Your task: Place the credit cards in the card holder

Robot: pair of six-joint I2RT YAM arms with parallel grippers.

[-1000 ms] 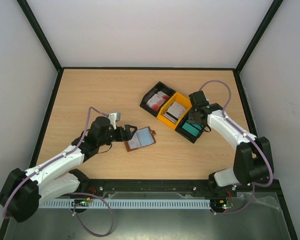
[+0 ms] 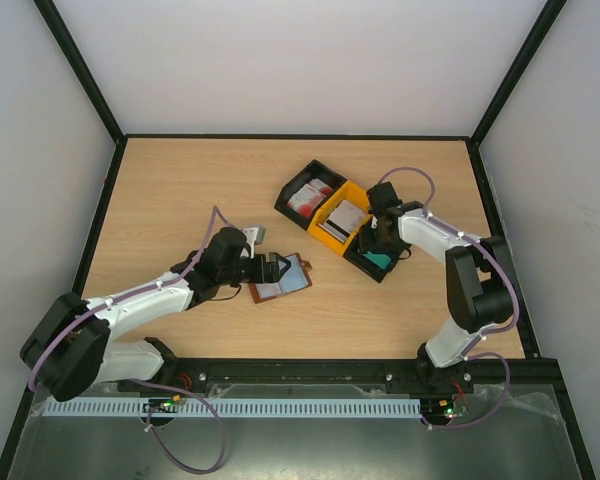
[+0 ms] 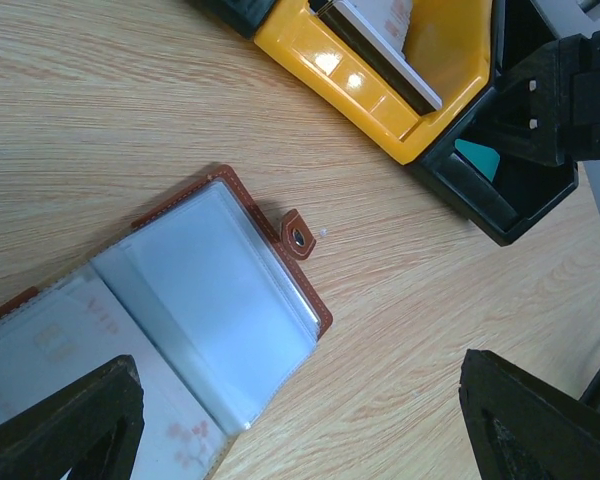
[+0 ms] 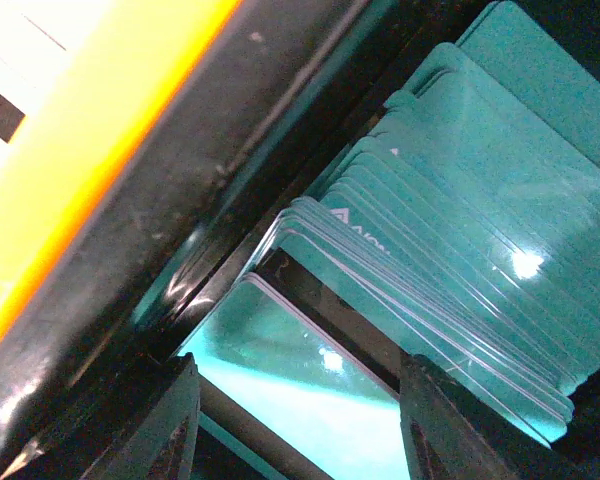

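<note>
The brown card holder (image 2: 295, 281) lies opened out on the table, its clear sleeves facing up; its snap tab (image 3: 298, 236) shows in the left wrist view. My left gripper hangs over it with fingers apart and nothing between them. Teal cards (image 4: 480, 200) lean in a stack inside the black right-hand box (image 2: 363, 265). Down in that box, my right gripper has its fingers parted, on either side of a nearer teal card (image 4: 290, 355). Whether they touch that card is unclear.
A yellow box (image 2: 324, 236) with white cards (image 2: 342, 218) adjoins the teal cards' box. Beyond it stands another black box (image 2: 288, 205) holding red and white cards (image 2: 309, 198). Bare table (image 2: 190, 190) spreads to the left and in front.
My right gripper has come left and down into the teal cards' box. The joined boxes have shifted slightly left and back. My left gripper has moved right, over the holder.
</note>
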